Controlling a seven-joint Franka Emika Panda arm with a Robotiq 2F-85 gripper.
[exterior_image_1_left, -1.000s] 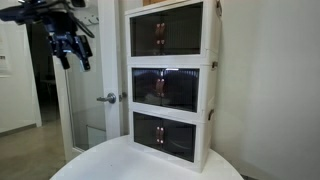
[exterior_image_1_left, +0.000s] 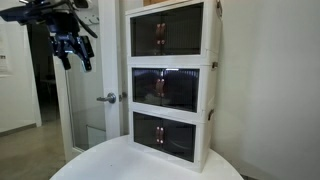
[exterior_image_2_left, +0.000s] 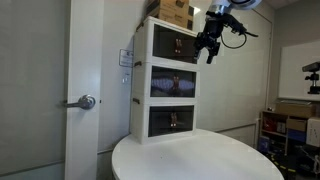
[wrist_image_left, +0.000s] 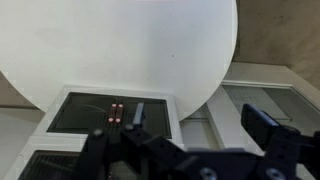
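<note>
High above the left part of the table in exterior view 1, my gripper (exterior_image_1_left: 77, 67) points downward with its fingers spread and nothing visible between them. Exterior view 2 has the gripper (exterior_image_2_left: 204, 55) up near the top unit of a white cabinet stack (exterior_image_2_left: 142, 95). Three stacked units make up the cabinet (exterior_image_1_left: 206, 108), each with dark double doors and reddish-brown handles; all doors look closed. From the wrist, the cabinet (wrist_image_left: 50, 118) appears below the table surface, partly covered by the dark gripper fingers (wrist_image_left: 98, 148).
The white round table (exterior_image_1_left: 105, 160) is bare apart from the cabinet. Cardboard boxes (exterior_image_2_left: 175, 12) sit on top of the stack. A door with a metal handle (exterior_image_1_left: 108, 98) stands behind at the left. Shelving (exterior_image_2_left: 285, 128) is off to the right in exterior view 2.
</note>
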